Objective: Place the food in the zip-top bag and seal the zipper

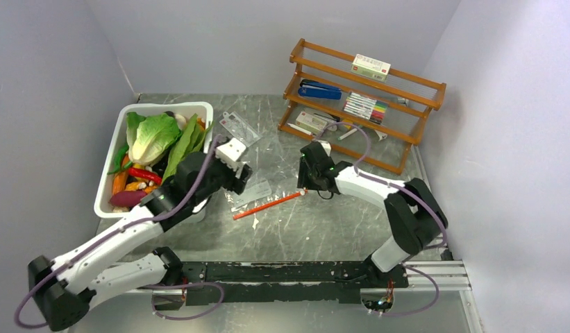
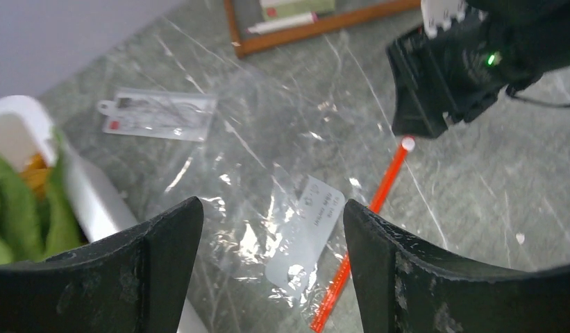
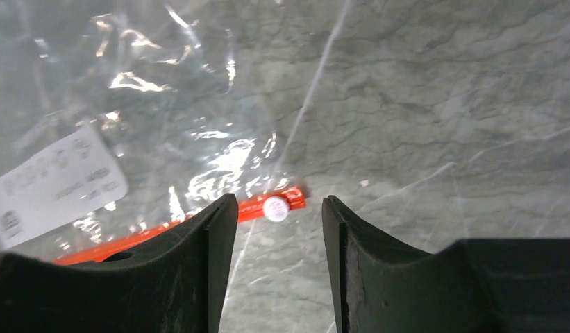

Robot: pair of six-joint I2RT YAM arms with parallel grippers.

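Note:
A clear zip top bag lies flat on the marble table, its red zipper strip with white slider along the near edge. My right gripper stands open low over the slider end, its fingers either side of it; whether they touch is unclear. My left gripper is open above the bag, beside the bin, with nothing between its fingers. The white bin on the left holds the food: lettuce, leafy greens, a red pepper and other vegetables.
A wooden rack with boxes, pens and a blue stapler stands at the back right. A clear plastic piece lies behind the bag. The front right of the table is clear.

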